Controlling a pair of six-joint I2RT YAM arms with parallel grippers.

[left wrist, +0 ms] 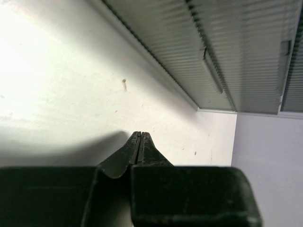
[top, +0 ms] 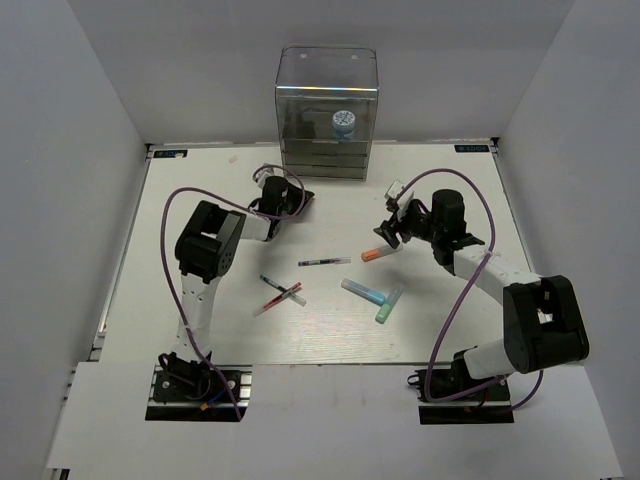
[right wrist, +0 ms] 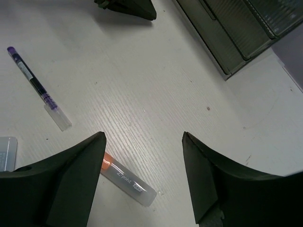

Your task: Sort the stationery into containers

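My left gripper is shut, in front of the low drawers (left wrist: 241, 56) of the clear organiser; nothing visible shows between its fingertips. My right gripper stands part open above the table, empty, with an orange-capped tube (right wrist: 130, 182) below it and a purple pen (right wrist: 35, 82) to its left. In the top view a blue tube (top: 362, 291), a green tube (top: 390, 304) and crossed red (top: 270, 304) and dark (top: 272, 284) pens lie on the front half of the table.
The organiser (top: 326, 100) stands at the back centre, a round blue-white object (top: 343, 124) inside. Walls bound both sides. The table between organiser and pens is clear.
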